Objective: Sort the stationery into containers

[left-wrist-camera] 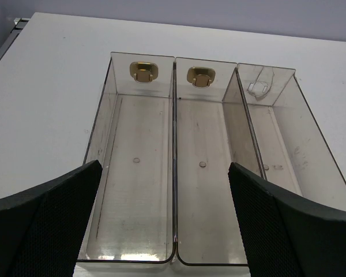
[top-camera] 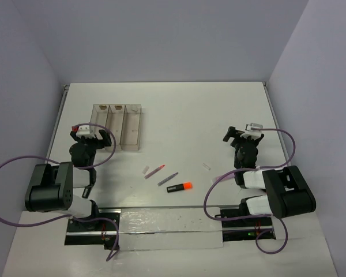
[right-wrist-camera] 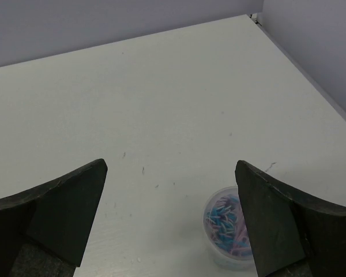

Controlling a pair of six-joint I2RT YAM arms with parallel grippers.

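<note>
Three clear bins stand side by side at the table's left; the right bin [top-camera: 131, 128] and middle bin [top-camera: 115, 128] show well from above, the left one partly. They look empty in the left wrist view. My left gripper is open over their near part, nothing between its fingers. At the right, my right gripper is open too and empty. A round tub of blue and pink pins [right-wrist-camera: 225, 226] stands partly behind its right finger. A red pen [top-camera: 154, 172], a purple pen [top-camera: 168, 179] and a black marker with an orange end [top-camera: 179, 187] lie mid-front.
Small pale pieces lie beside the red pen and at the centre right [top-camera: 206, 166]. A pink item [top-camera: 223, 177] lies close to the right arm. The table's back and middle [top-camera: 184, 115] are clear; walls flank both sides.
</note>
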